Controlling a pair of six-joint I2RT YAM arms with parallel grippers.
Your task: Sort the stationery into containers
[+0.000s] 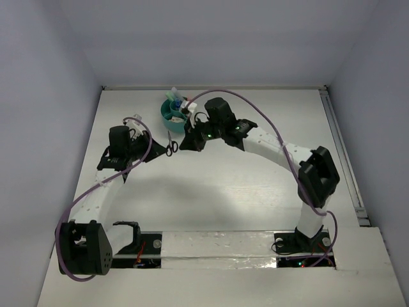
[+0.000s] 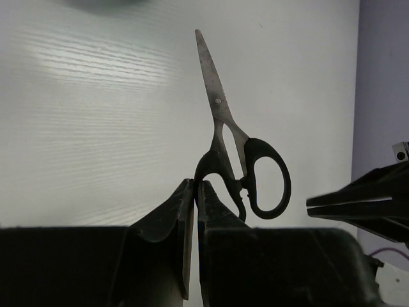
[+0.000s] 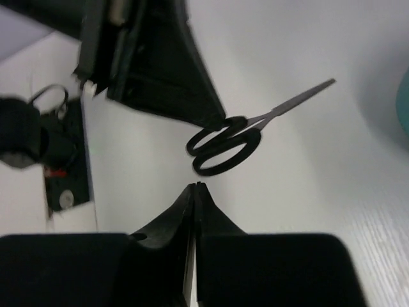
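Black-handled scissors [image 1: 171, 147] [image 2: 218, 102] [image 3: 226, 165] hang at the tip of my left gripper [image 1: 163, 151], which is shut on a handle loop, blades pointing away. My right gripper [image 1: 183, 146] is shut with nothing between its fingers, just right of the scissors and apart from them. Behind both, a teal container [image 1: 166, 112] [image 3: 403, 102] holds several pens or similar items, partly hidden by the right arm.
The white table [image 1: 217, 185] is clear in the middle, front and right. Grey walls border the sides and back. Purple cables run along both arms.
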